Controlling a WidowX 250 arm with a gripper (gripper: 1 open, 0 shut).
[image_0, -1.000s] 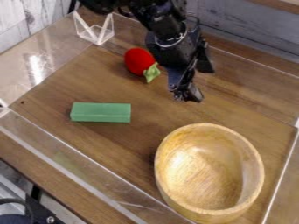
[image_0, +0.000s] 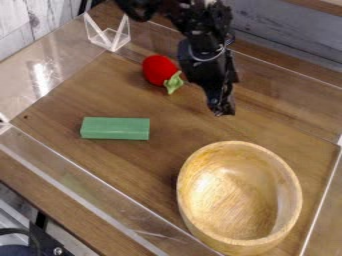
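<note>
My black gripper (image_0: 218, 98) hangs over the wooden table at the upper middle, open, with its fingers pointing down. Left of it lies a red object with a green top (image_0: 160, 70), like a strawberry. A green rectangular block (image_0: 115, 128) rests at the middle left. A large light wooden bowl (image_0: 238, 195) stands at the lower right.
A clear angular holder (image_0: 110, 30) stands at the top left. The wooden table (image_0: 80, 175) is bare between the block and bowl and at the right. Clear edging runs along its left side.
The gripper has shifted very slightly since a second ago. The red object, block and bowl have stayed in place.
</note>
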